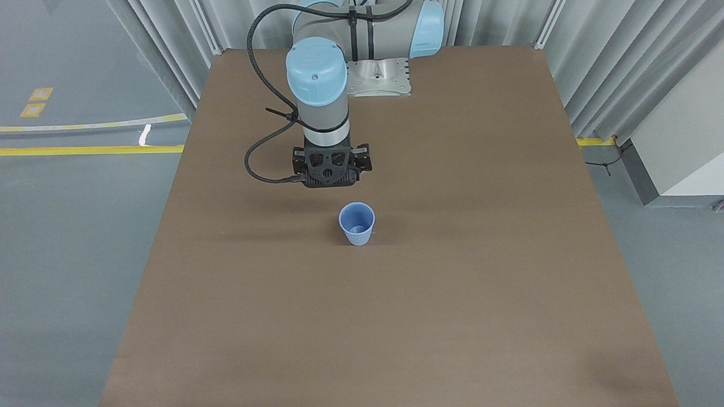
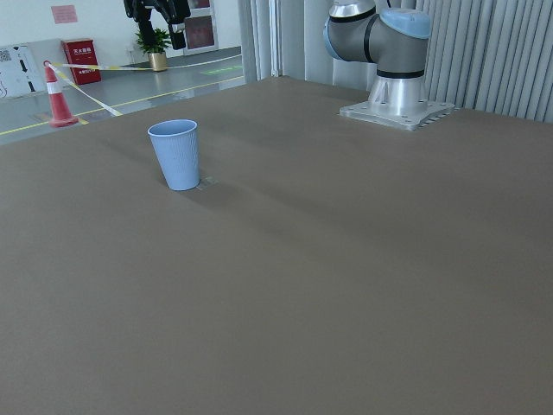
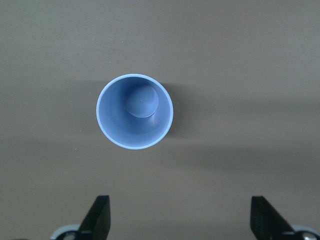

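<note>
A light blue plastic cup (image 1: 356, 227) stands upright and empty on the brown table (image 1: 380, 312); it also shows in the left view (image 2: 177, 160) and from above in the wrist view (image 3: 134, 125). My black gripper (image 1: 332, 166) hangs above the table, behind the cup as the front view shows it. In the wrist view its two fingers stand wide apart at the bottom edge (image 3: 180, 217), with nothing between them and the cup a little beyond them.
The arm's base plate (image 1: 376, 81) sits at the table's back edge, with grey curtains (image 2: 484, 60) behind. The table around the cup is otherwise clear.
</note>
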